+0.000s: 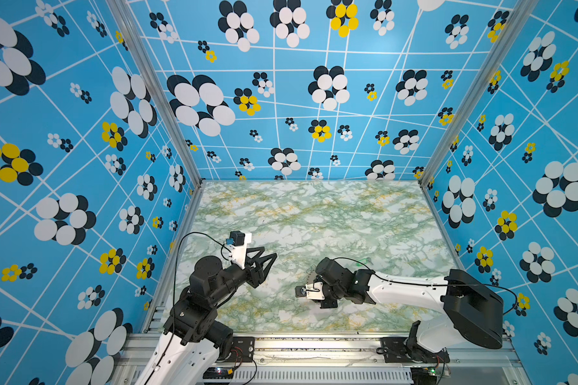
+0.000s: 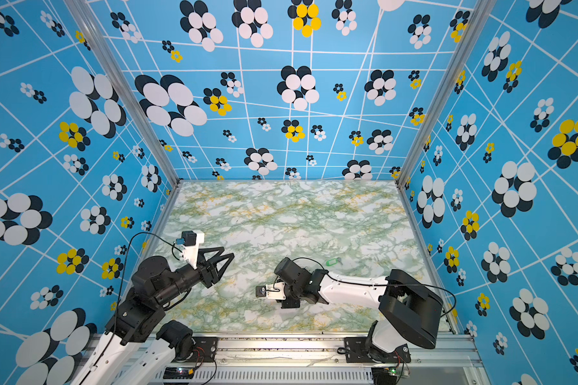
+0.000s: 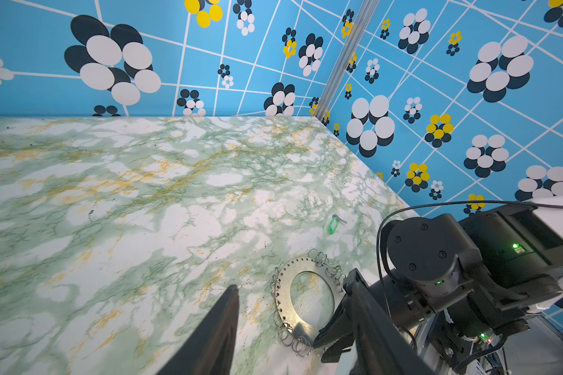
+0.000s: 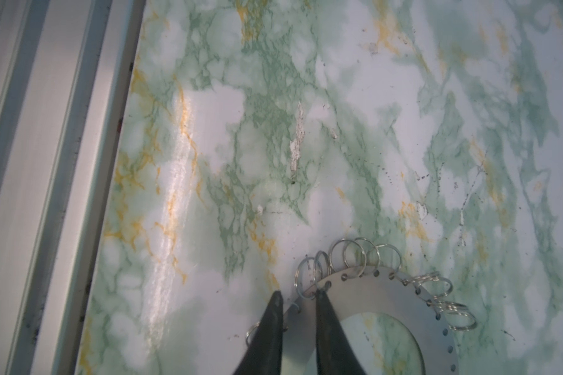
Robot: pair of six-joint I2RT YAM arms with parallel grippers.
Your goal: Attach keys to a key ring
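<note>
A flat metal ring plate (image 3: 286, 300) with holes along its edge lies on the table, ringed by several thin wire loops (image 4: 355, 253). A green-headed key (image 3: 333, 225) rests beyond the plate in the left wrist view. Low over the plate's near edge is my right gripper, shut; some metal shows behind its blurred fingertips, but nothing is clearly gripped. Several wire loops stand just beside its tips. My left gripper (image 1: 269, 251) hangs open and empty, away to the left of the plate. From above, the right arm hides most of the plate.
A metal rail (image 4: 75, 156) borders the table's front edge. The back and left of the marbled tabletop (image 1: 314, 211) are bare. The right arm's forearm (image 1: 404, 290) crosses the right side, close to the key.
</note>
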